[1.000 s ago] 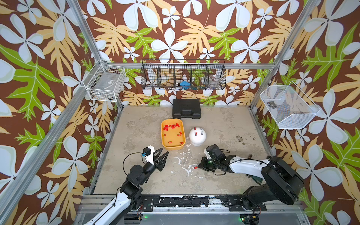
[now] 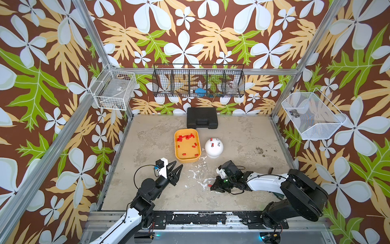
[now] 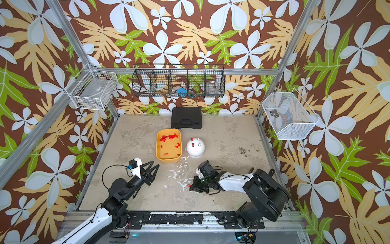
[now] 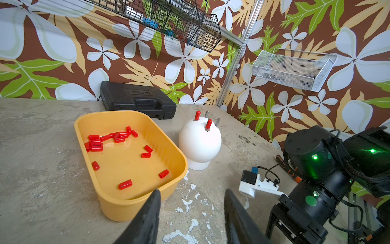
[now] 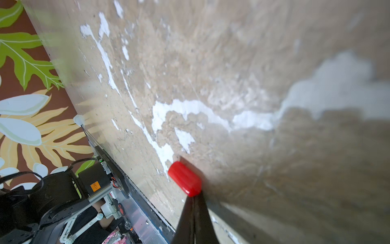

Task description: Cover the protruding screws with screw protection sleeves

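A white ball on a stand (image 4: 199, 142) carries upright screws, two capped red (image 4: 197, 115) and two bare metal (image 4: 217, 122). The orange bin (image 4: 126, 198) beside it holds several red sleeves (image 4: 125, 184). My left gripper stands open in front of the bin, nothing between its fingers. On the table, my right gripper is shut, with a loose red sleeve (image 5: 184, 177) lying just at its fingertips, not visibly between them.
A black case (image 2: 202, 118) lies behind the bin. Wire baskets (image 2: 198, 83) hang on the frame above. The table's back left and back right are mostly clear; tools lie partly hidden behind the right arm.
My right gripper has moved left and toward the front edge, down by the red sleeve, which sits slightly lower in view than a second ago. The left arm looks unchanged.
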